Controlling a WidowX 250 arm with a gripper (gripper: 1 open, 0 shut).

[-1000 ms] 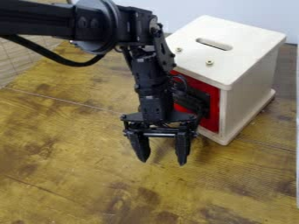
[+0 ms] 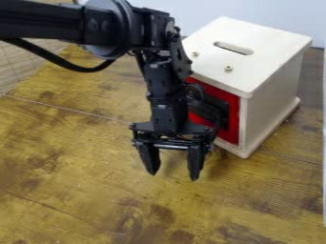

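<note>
My black gripper [image 2: 173, 162] hangs over the wooden floor in the centre of the view, fingers pointing down and spread apart, with nothing between them. Behind it and to the right stands a white wooden box [image 2: 268, 91] with a slot and small knobs on top. Its front side has a red panel [image 2: 230, 132] with dark parts, largely hidden behind my arm.
The wooden floor [image 2: 90, 191] is clear to the left and in the foreground. A light woven surface [image 2: 26, 67] lies at the far left, and a pale wall runs behind the box.
My gripper has shifted very slightly to the left and up. The box has not moved.
</note>
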